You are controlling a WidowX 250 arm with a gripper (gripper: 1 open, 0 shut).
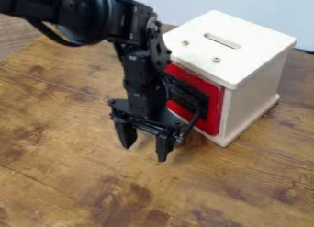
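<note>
My black gripper (143, 139) hangs low over the wooden floor, open, with nothing between its fingers. It is in front of the left side of a white box (248, 69), whose front face is red (211, 119). A dark part on that red face is partly hidden behind my arm. The box has a slot and two small fittings on its top.
Bare wooden floor (73, 175) fills the left and the foreground. A white wall (270, 10) stands behind the box, and a woven surface shows at the top left.
</note>
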